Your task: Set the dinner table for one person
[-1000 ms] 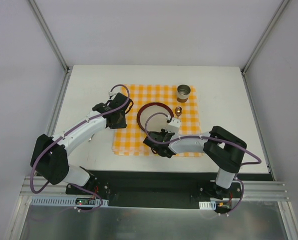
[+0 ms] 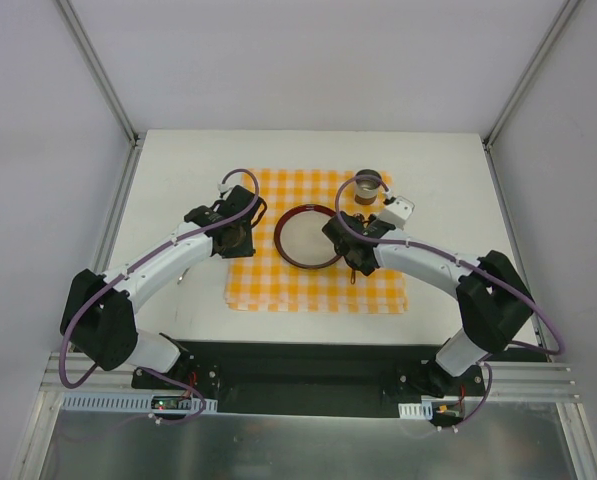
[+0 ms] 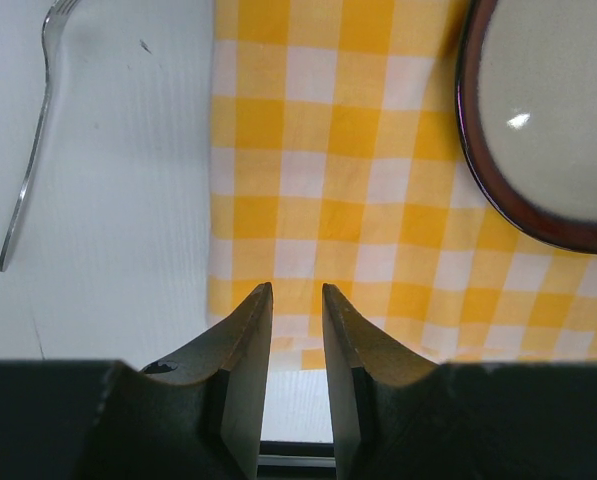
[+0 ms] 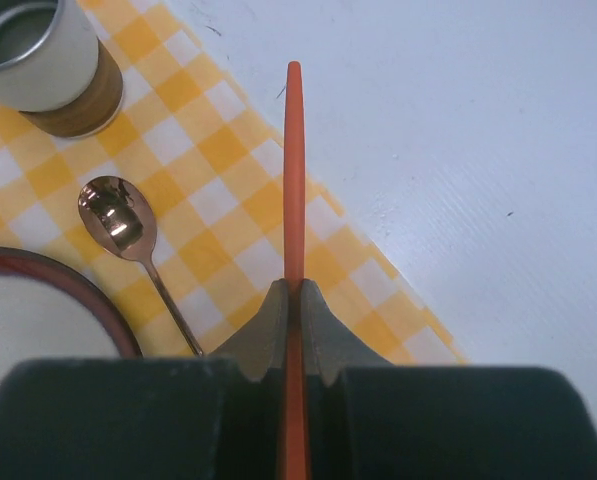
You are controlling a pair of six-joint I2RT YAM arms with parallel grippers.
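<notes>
A yellow checked placemat (image 2: 258,285) holds the brown-rimmed plate (image 2: 308,238) at its middle and a metal cup (image 4: 38,55) at upper right. A spoon (image 4: 118,218) lies right of the plate. My right gripper is shut on an orange stick-like utensil (image 4: 294,170), perhaps a chopstick or knife handle, above the mat's right side. My left gripper is part open, empty, over the mat's left side. A fork (image 3: 33,150) lies on the white table left of the placemat.
The bare table (image 2: 458,190) is clear right of the placemat and behind it. The table's front edge runs below both arms.
My right arm has moved right and up, from over the plate's lower part to over the mat's right side. The left arm looks unchanged.
</notes>
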